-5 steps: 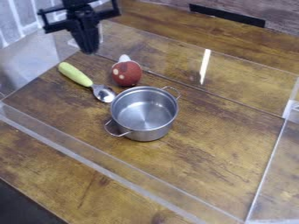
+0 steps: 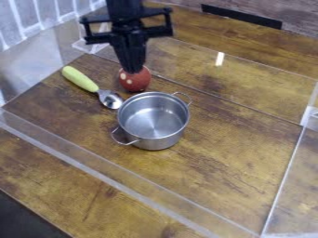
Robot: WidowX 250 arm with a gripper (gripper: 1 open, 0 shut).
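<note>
The dark gripper hangs at the top of the camera view, just above and behind a red round object; whether anything is between its fingers is hard to make out, and it looks shut. A silver pot with two handles stands in the middle of the wooden table. Left of the red object lie a pale yellow-green elongated object and a shiny spoon-like piece.
Clear low transparent walls border the wooden table on the left, right and front. The table's right and front areas are bare.
The arm and gripper have moved rightward from the upper left to above the red object. The objects on the table appear unmoved.
</note>
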